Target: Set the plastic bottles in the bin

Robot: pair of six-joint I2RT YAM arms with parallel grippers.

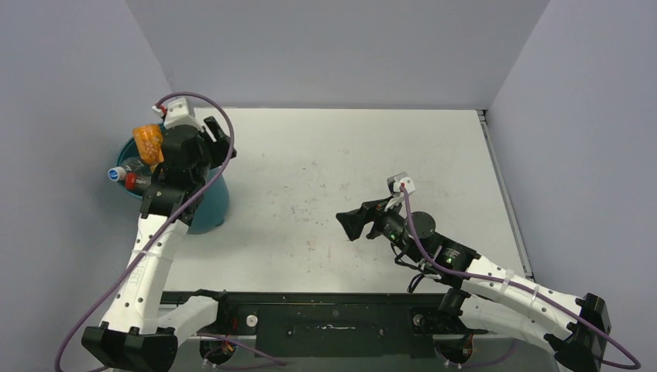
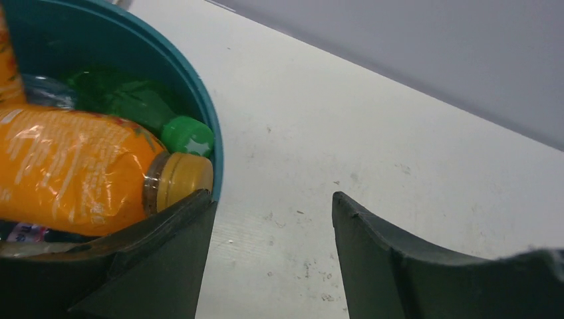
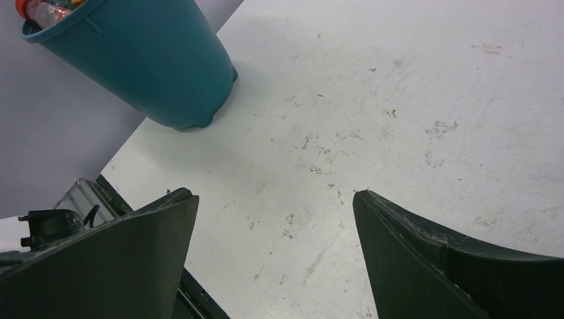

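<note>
The teal bin [image 1: 208, 209] on the left holds several bottles, including an orange bottle [image 1: 147, 143], a clear bottle with a red cap [image 1: 135, 182] and a green bottle [image 2: 136, 106]. My left gripper is over the bin's right rim; its fingers stand somewhat apart, an orange bottle's yellow cap [image 2: 186, 176] beside one finger and bare table seen between them. It isn't gripping anything. My right gripper is open and empty above the table's right half, away from the bin.
The white table [image 1: 302, 155] is bare, with no loose bottles in view. Grey walls close it in at the back and sides. A dark front edge [image 1: 325, 318] runs beneath both arms.
</note>
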